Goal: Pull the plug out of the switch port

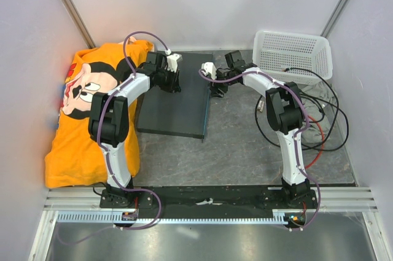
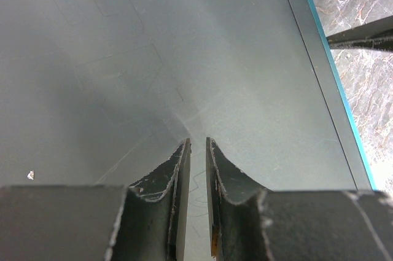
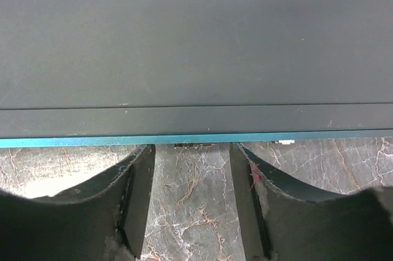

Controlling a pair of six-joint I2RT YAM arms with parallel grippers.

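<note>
The dark grey switch (image 1: 174, 116) lies flat with a blue strip along its right side. My left gripper is over its top, fingers slightly apart with nothing seen between them. My right gripper stands at the blue edge (image 3: 92, 141), fingers apart and open. Between them, under the edge, a small dark part shows, partly hidden; whether it is the plug, I cannot tell. A small pale piece (image 3: 284, 142) shows under the edge to the right. In the left wrist view the right gripper's dark fingers appear beside that edge.
An orange cloth (image 1: 73, 150) covers the left side. A white basket (image 1: 291, 43) stands at the back right, with loose black and red cables (image 1: 319, 156) in front of it. The floor front right of the switch is clear.
</note>
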